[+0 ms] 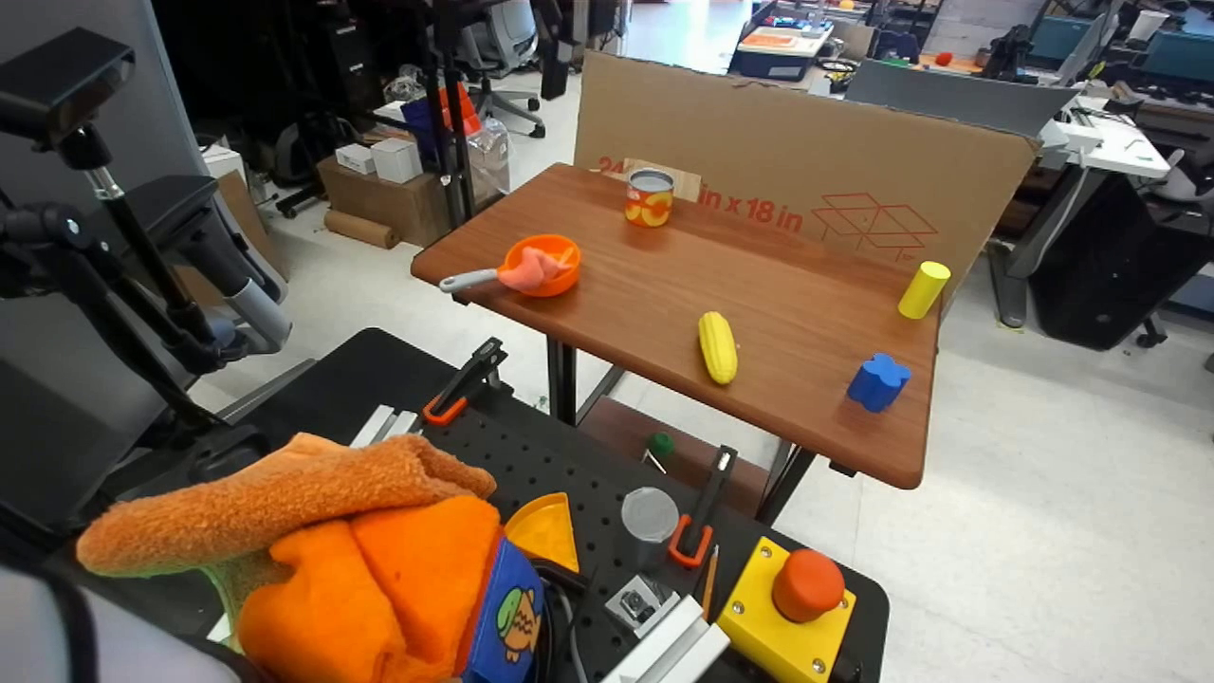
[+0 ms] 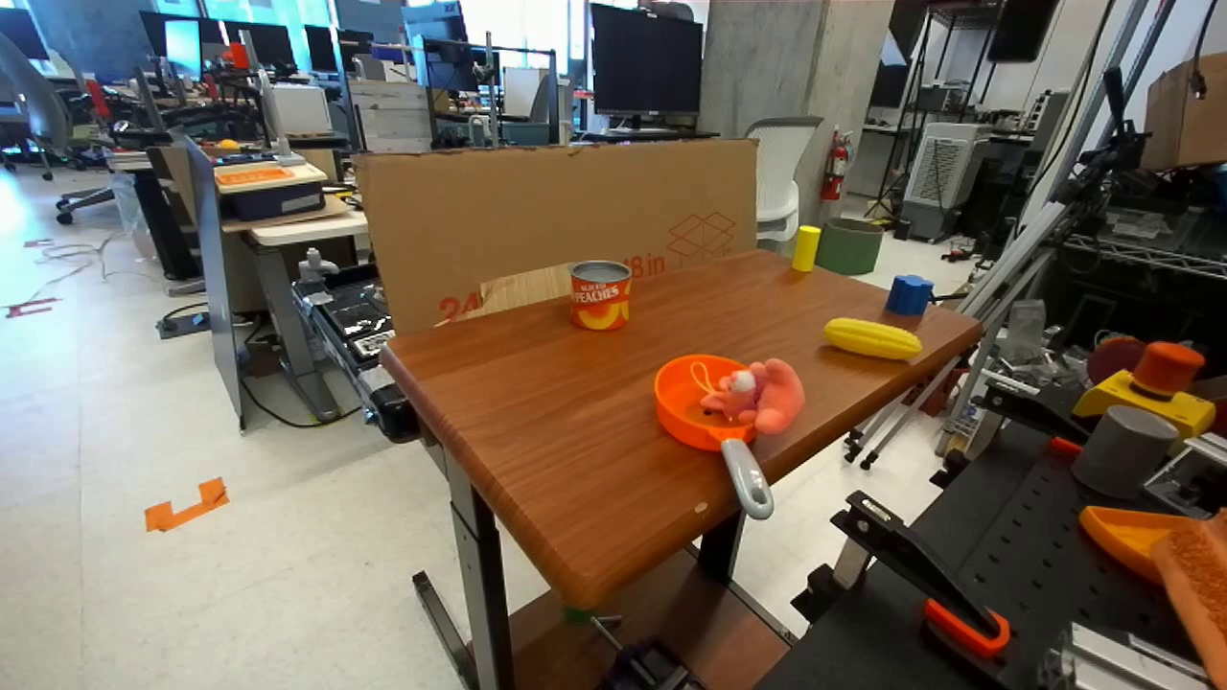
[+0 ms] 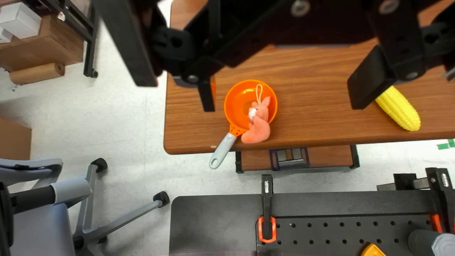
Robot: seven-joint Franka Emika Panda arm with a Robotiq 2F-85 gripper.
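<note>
In the wrist view my gripper stands open, its dark fingers (image 3: 360, 83) wide apart with nothing held between them. Seen through the gap are an orange pan (image 3: 232, 104) with a grey handle and a pink plush toy (image 3: 258, 128). The toy lies partly in the pan and over its rim. The pan's handle (image 2: 748, 477) sticks out past the table edge. A yellow corn cob (image 3: 399, 108) appears beyond the right finger, partly covered by it. Most of the gripper is out of sight in both exterior views.
On the wooden table (image 1: 797, 307) also stand a peach can (image 1: 650, 198) by the cardboard wall, a yellow cylinder (image 1: 924, 290) and a blue block (image 1: 878, 382). The table's middle is clear. A black pegboard bench with clamps (image 1: 464, 383) lies in front.
</note>
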